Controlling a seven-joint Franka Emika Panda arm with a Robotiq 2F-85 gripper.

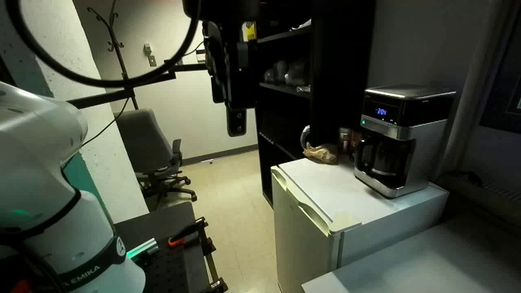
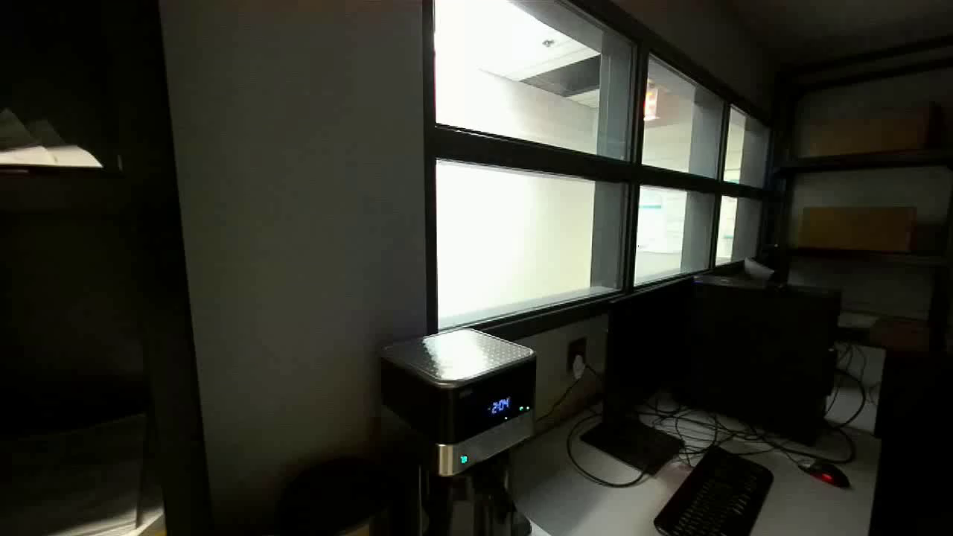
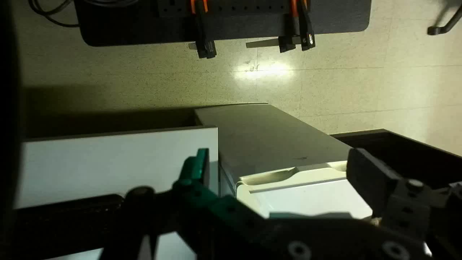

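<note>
High above the floor, my gripper stands open in the wrist view, its two fingers wide apart and nothing between them. From the first exterior view the gripper (image 1: 236, 127) hangs pointing down, left of the fridge and well above its top. A white mini fridge (image 1: 312, 190) carries a black and silver coffee maker (image 1: 410, 127) with a glass carafe (image 1: 390, 158) inside. The coffee maker (image 2: 460, 393) shows a lit clock in the second exterior view, where the gripper is out of sight. Below the gripper, the fridge (image 3: 307, 195) is partly covered by its body.
A crumpled brown bag (image 1: 321, 153) lies at the fridge top's back. Behind stands a tall black shelf (image 1: 315, 112). A white desk (image 1: 439, 259) adjoins the fridge, with a keyboard (image 2: 715, 493) on it. Open floor separates the fridge from the robot's table (image 1: 161, 222).
</note>
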